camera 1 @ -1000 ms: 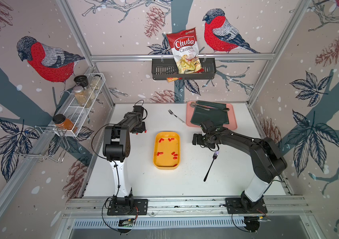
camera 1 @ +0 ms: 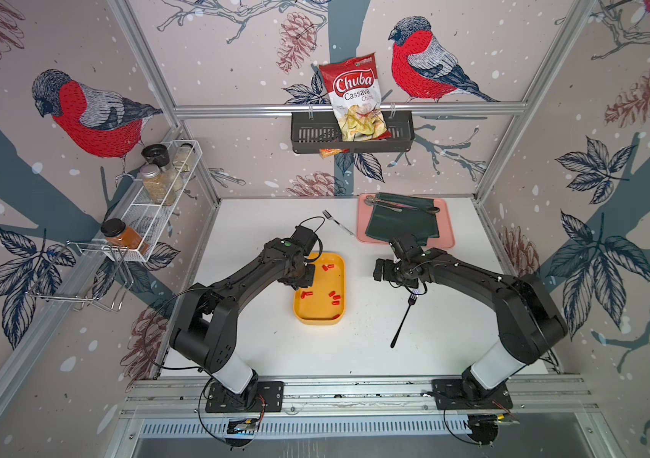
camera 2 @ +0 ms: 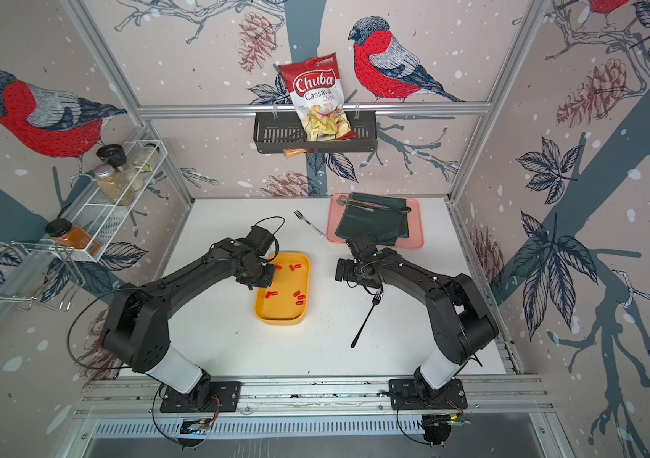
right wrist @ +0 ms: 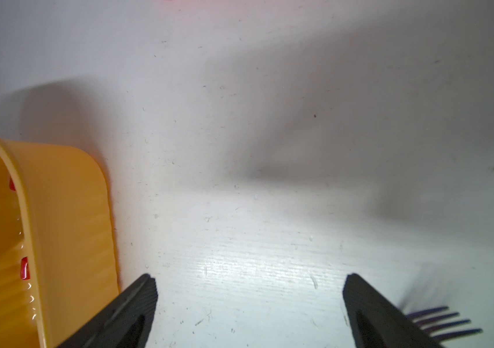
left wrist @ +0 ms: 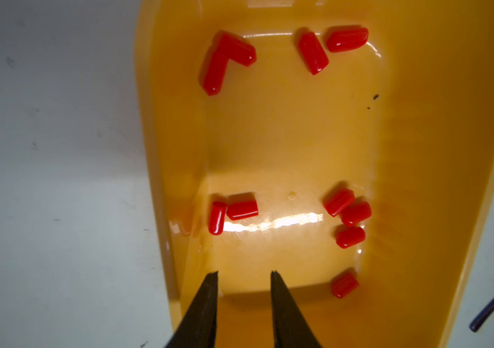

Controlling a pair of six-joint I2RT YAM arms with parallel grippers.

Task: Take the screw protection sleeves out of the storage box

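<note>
A yellow storage box [camera 1: 319, 311] sits on the white table, with several small red sleeves [left wrist: 346, 38] lying in groups on its floor. My left gripper hangs open over the box, nothing between its fingers; in the top views it covers part of the box's upper left. My right gripper stands open above bare table to the right of the box [right wrist: 73, 208], with nothing between its fingers.
A dark fork [camera 1: 403, 323] lies below the right gripper and a silver fork [camera 1: 338, 222] behind the box. A pink board with dark cloth [camera 1: 447, 233] is at back right. A wire rack [camera 1: 142, 229] hangs at left.
My left arm has swung right from the table left of the box to over the box. My right arm has shifted only slightly.
</note>
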